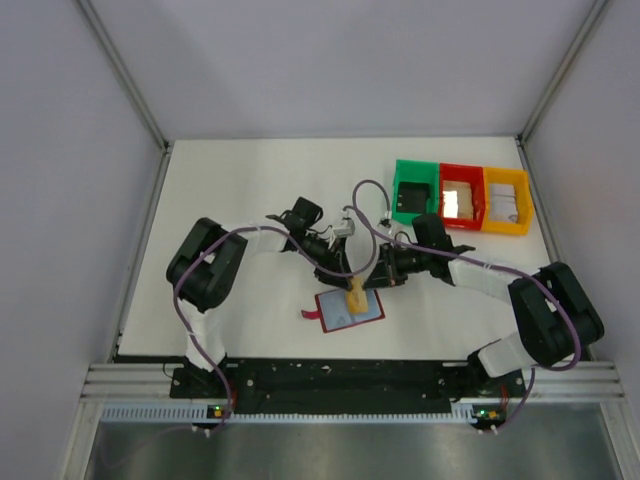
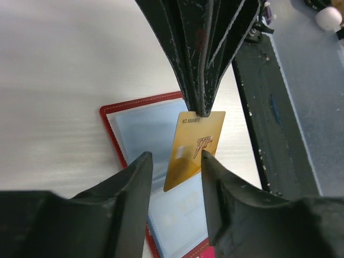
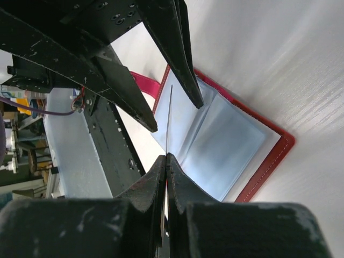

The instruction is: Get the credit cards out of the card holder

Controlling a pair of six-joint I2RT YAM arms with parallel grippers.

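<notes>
A gold card is held upright at its top edge by my right gripper, which is shut on it; in the right wrist view it shows edge-on as a thin line below the fingertips [image 3: 170, 158]. The open card holder [image 1: 337, 312], red-edged with pale blue pockets, lies flat on the table beneath the card. My left gripper stands part open around the card's lower part, one finger on either side; whether it touches the card cannot be told.
Green [image 1: 428, 175], red [image 1: 465, 172] and yellow [image 1: 525, 205] bins stand at the back right. The table's left and rear areas are otherwise clear. The dark front edge of the table lies just beyond the holder.
</notes>
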